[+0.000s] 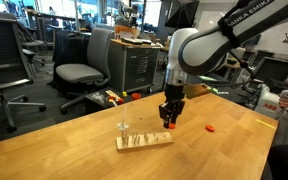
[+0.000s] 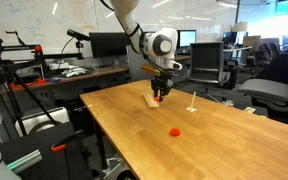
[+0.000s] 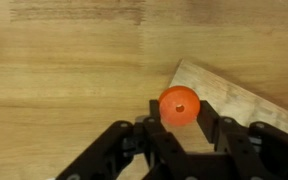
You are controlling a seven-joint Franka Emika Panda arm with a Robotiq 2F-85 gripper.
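An orange-red round piece [image 3: 179,106] sits between the fingertips of my gripper in the wrist view. The gripper is shut on it. Below and to one side lies a pale wooden block [image 3: 236,106], its corner partly hidden by the piece. From exterior view 1, the block [image 1: 144,142] shows several upright pegs, and the piece [image 1: 169,126] hangs just past its right end. Whether the piece touches the block cannot be told.
A red piece [image 1: 210,128] lies on the table to the right of the gripper. Beyond the block stands a thin white upright item [image 2: 193,102]. Small red and yellow items [image 1: 112,97] lie beyond the table's back edge. The table's left part is bare.
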